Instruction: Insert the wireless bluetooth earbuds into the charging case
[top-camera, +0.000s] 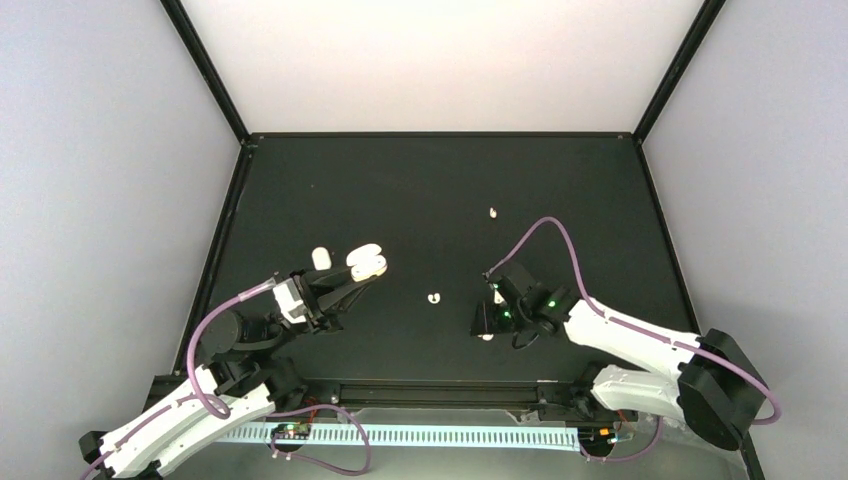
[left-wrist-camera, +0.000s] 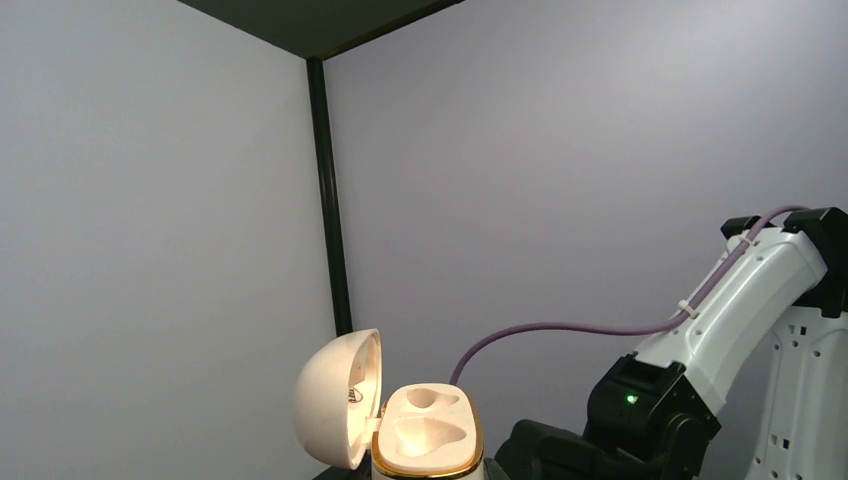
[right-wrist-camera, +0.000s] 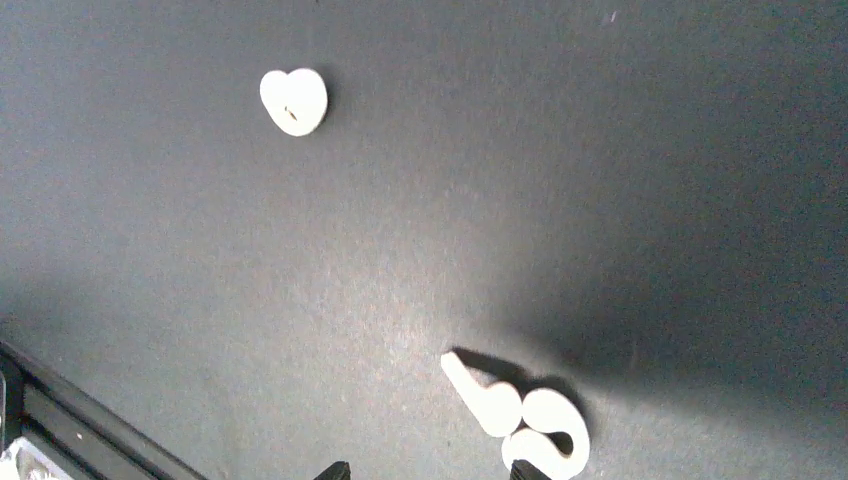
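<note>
My left gripper (top-camera: 355, 281) is shut on the white charging case (top-camera: 368, 266), held with its lid open; the left wrist view shows the case's two empty wells (left-wrist-camera: 420, 430). My right gripper (top-camera: 480, 325) hangs low over the mat, just above a white earbud (right-wrist-camera: 485, 400) beside a curled white piece (right-wrist-camera: 550, 450); its fingertips (right-wrist-camera: 335, 472) barely show at the bottom of the right wrist view, apparently apart. A small heart-shaped white piece (top-camera: 434, 298) lies mid-mat, and another small white piece (top-camera: 493, 213) lies farther back.
A white object (top-camera: 321, 258) stands behind the left gripper. The dark mat (top-camera: 550, 170) is mostly clear, bounded by frame rails and walls, with the front rail close below the right gripper.
</note>
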